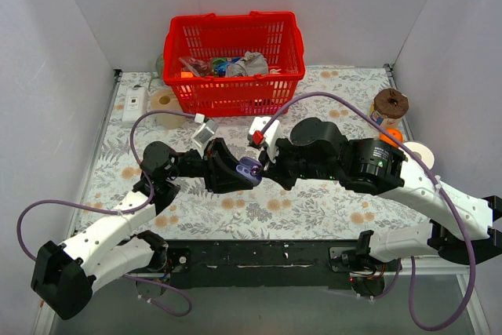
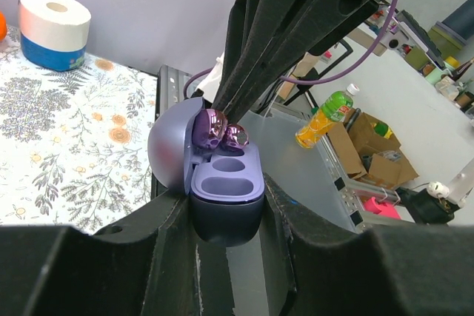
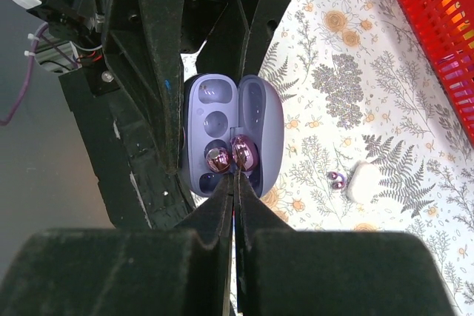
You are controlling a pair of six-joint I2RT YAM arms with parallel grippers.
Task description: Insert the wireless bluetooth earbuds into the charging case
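Note:
My left gripper is shut on the lavender charging case, whose lid stands open. At one end of the case, a shiny purple earbud sits across the wells; how deep it sits cannot be told. My right gripper is shut, with nothing visible between its fingers, and its tips are at that earbud, seemingly touching it. Another small purple earbud lies on the patterned tabletop in the right wrist view. From above, both grippers meet at the case, over the middle of the table.
Beside the loose earbud lies a small white piece. A red basket of mixed items stands at the back. On the left are a white power strip and a tape roll; a brown-topped jar and an orange are at right.

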